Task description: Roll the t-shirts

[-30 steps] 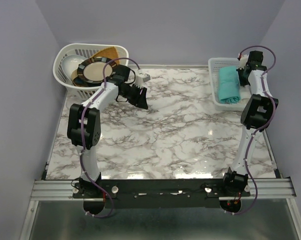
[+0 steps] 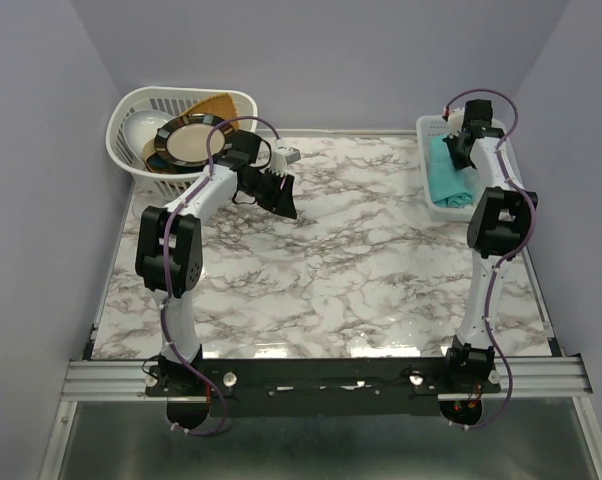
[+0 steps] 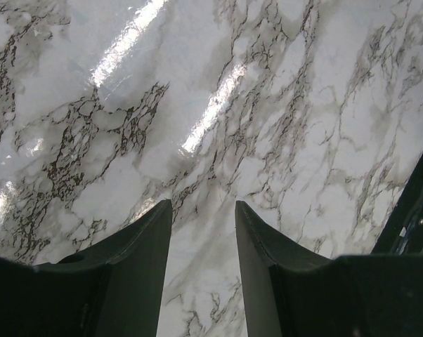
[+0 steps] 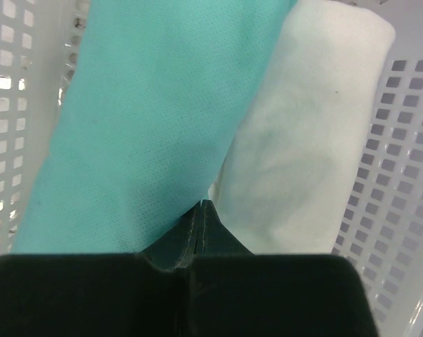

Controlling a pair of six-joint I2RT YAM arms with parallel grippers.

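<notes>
A teal shirt lies folded in the white basket at the back right. In the right wrist view this teal cloth lies beside a white folded shirt. My right gripper is down in the basket, shut, its tips at the teal cloth's edge against the white one; whether any cloth is between them is unclear. My left gripper hangs over bare table near the left basket, open with nothing between its fingers.
A white basket with plates and woven trays stands at the back left. The marble table is clear across the middle. Walls border it at back and sides.
My right gripper has moved left across the basket, and the teal shirt has shifted slightly left with it. The left arm looks unchanged.
</notes>
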